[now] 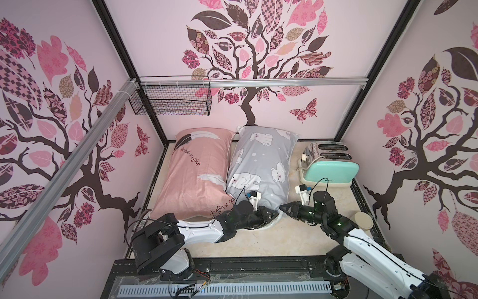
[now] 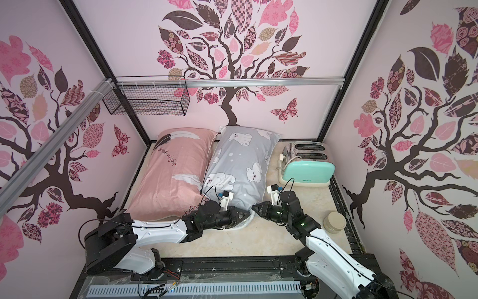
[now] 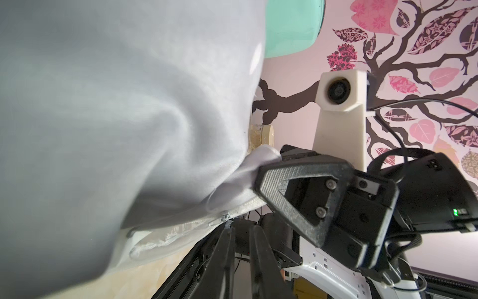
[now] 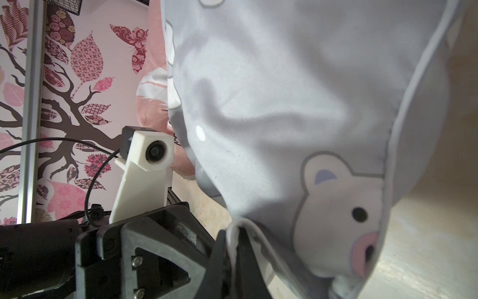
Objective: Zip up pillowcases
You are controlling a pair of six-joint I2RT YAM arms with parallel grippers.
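Note:
The grey bear-print pillowcase lies in the middle of the table, its open end toward me. In the left wrist view, a pale zipper strip runs along its lower edge, with a small metal zipper slider on it. My left gripper has its fingers parted just below that slider, and no cloth shows between them. At the case's right corner, my right gripper is shut on a fold of the hem. The pink pillowcase rests on the left, partly behind the left arm.
A mint-green toaster stands at the back right, with a round beige jar in front of it. A black wire basket hangs on the back-left rail. Bare table shows in front of the pillows.

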